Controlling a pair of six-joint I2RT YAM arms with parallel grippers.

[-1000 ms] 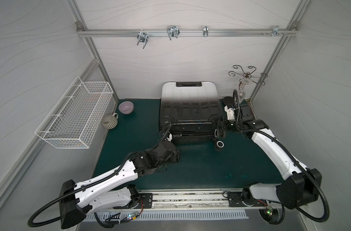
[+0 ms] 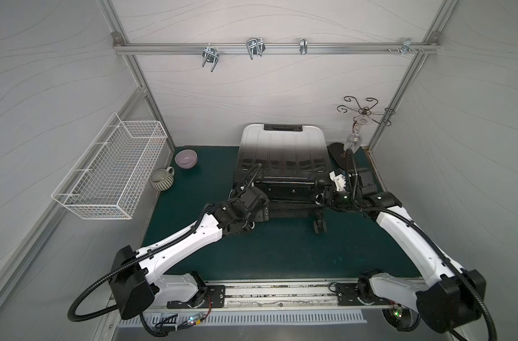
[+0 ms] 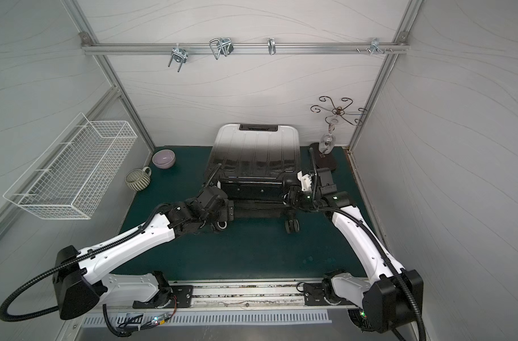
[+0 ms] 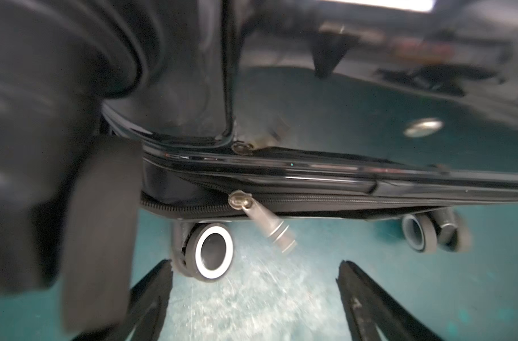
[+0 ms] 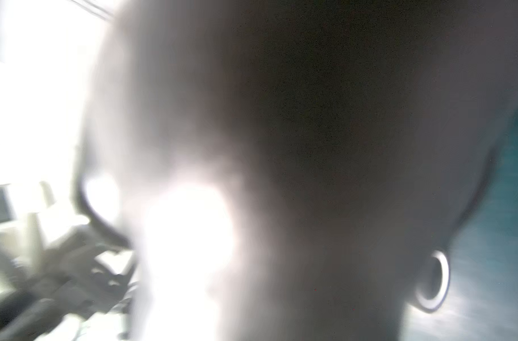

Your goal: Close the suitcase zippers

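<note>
The black and silver suitcase (image 2: 282,149) lies on the green table with its front edge toward me. In the left wrist view its zipper slider (image 4: 240,200) has a metal pull (image 4: 264,220) hanging down below the seam. My left gripper is open around that area, below the pull, with nothing between its fingers. My right gripper (image 3: 293,196) is at the suitcase's front right corner; the right wrist view is blurred by a close dark surface and hides its fingers, so its state is unclear.
A wire basket (image 2: 108,170) hangs at left, with a purple bowl (image 2: 185,159) and a striped mug (image 2: 162,179) nearby. A metal ornament (image 3: 338,112) stands at the back right. The table in front of the suitcase is clear.
The suitcase has shifted slightly right and toward me.
</note>
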